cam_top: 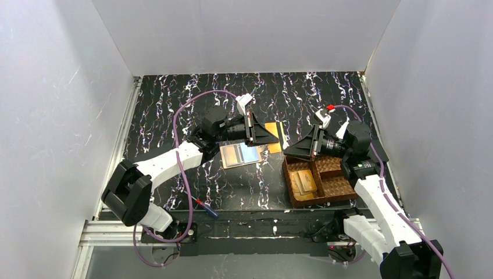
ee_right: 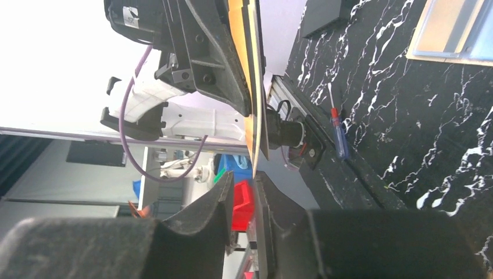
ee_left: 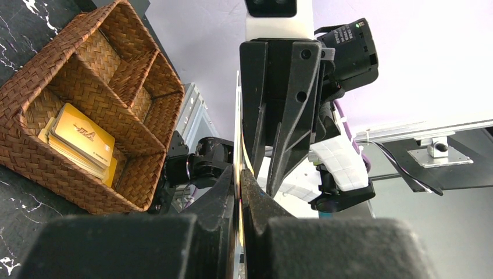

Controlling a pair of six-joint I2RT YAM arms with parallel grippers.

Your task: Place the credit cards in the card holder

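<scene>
A yellow card with a dark stripe (cam_top: 274,129) stands on edge above the table, between the two grippers. My left gripper (cam_top: 277,141) is shut on it; in the left wrist view the card (ee_left: 238,133) runs edge-on between the fingertips. My right gripper (cam_top: 285,153) faces it from the right. A narrow gap shows between its fingers in the right wrist view, and the card's lower corner (ee_right: 254,165) reaches one fingertip without visibly being clamped. Flat on the table, left of centre, lies the card holder (cam_top: 231,156) with clear pockets, partly seen in the right wrist view.
Below the right gripper sits a woven divided basket (cam_top: 289,185), with several gold cards (ee_left: 87,135) in one compartment. A screwdriver (cam_top: 207,209) lies near the front edge. The back of the table is free.
</scene>
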